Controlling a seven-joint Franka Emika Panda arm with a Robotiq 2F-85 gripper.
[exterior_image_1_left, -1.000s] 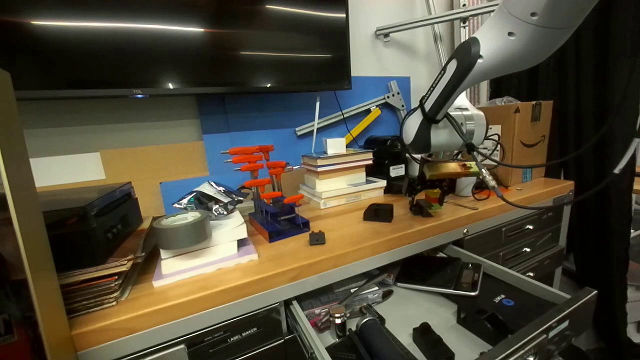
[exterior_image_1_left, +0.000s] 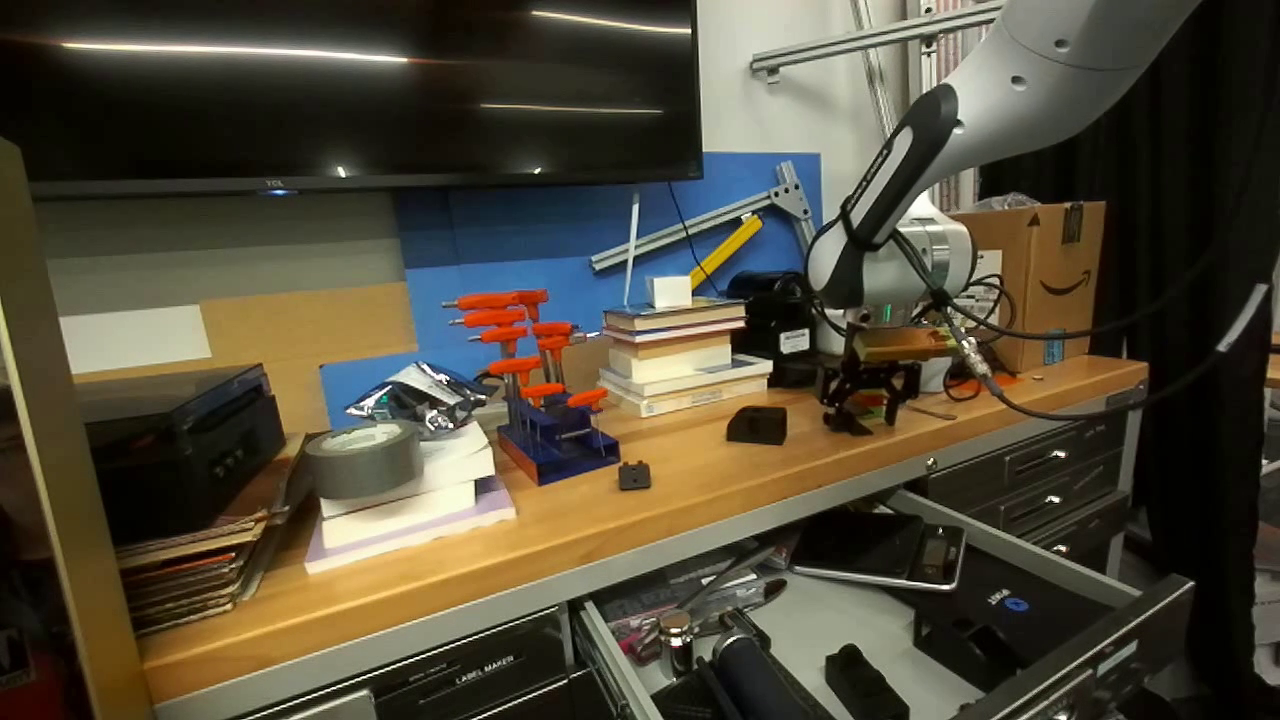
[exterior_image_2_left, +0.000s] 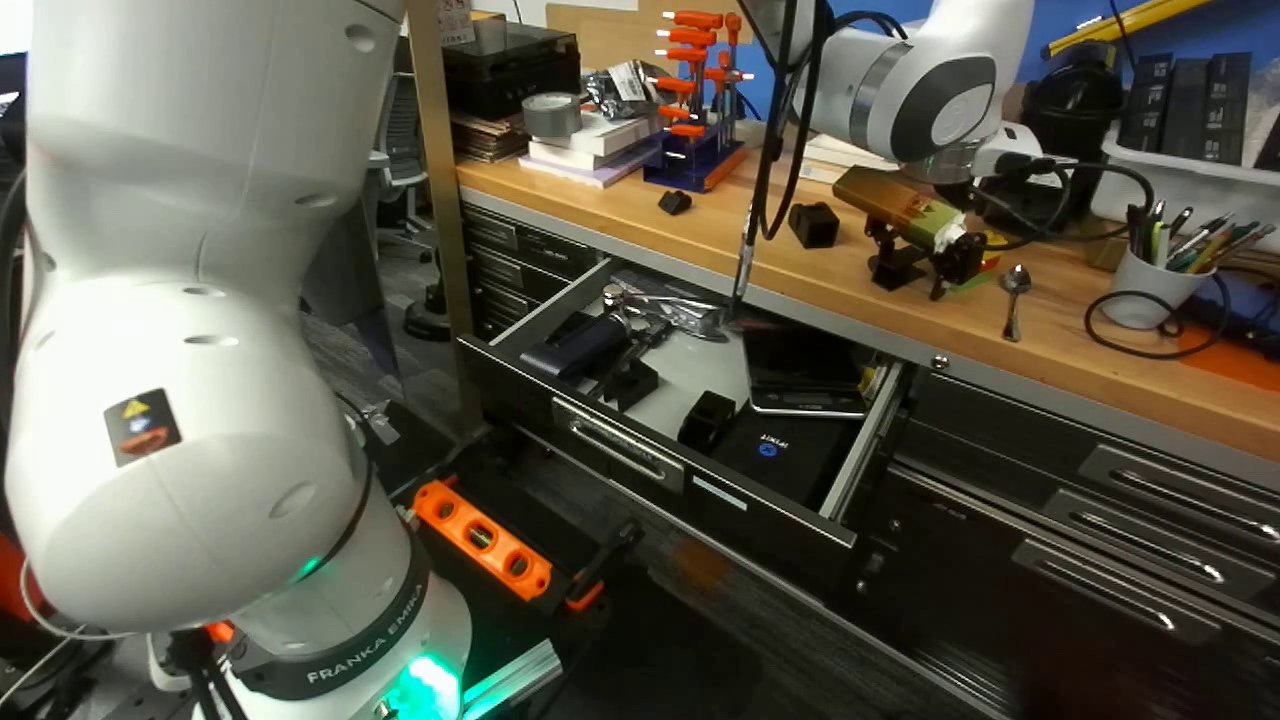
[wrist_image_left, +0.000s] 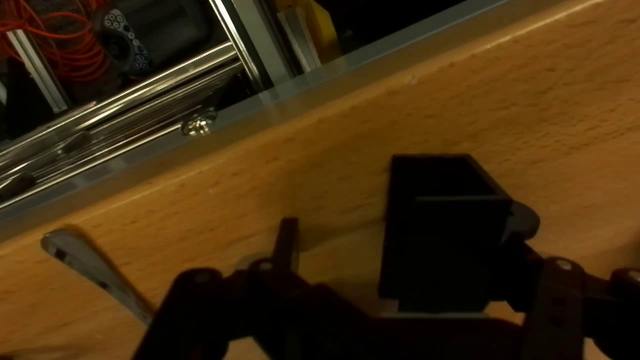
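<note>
My gripper is low over the wooden bench, near its front edge. Its fingers stand partly open. In the wrist view a dark, boxy black piece (wrist_image_left: 444, 240) shows between the fingers, close against the right-hand one; whether they touch cannot be told. Bare wood separates this piece from the left-hand finger (wrist_image_left: 287, 243). In exterior view 2 the gripper (exterior_image_2_left: 915, 274) reaches down to the bench top. A separate black block (exterior_image_1_left: 757, 425) rests on the bench left of the gripper in exterior view 1.
Below the bench front, an open drawer (exterior_image_2_left: 708, 360) holds a tablet and black items. A spoon (exterior_image_2_left: 1014, 300) and a pen cup (exterior_image_2_left: 1152, 288) stand to the gripper's right. Stacked books (exterior_image_1_left: 678, 360), a hex-key rack (exterior_image_1_left: 558, 438) and a small black part (exterior_image_1_left: 635, 476) lie leftward.
Slight shift of the arm and gripper to the right in exterior view 1. The coloured patch seen behind the gripper's fingers is now mostly hidden. The separate black block has not moved.
</note>
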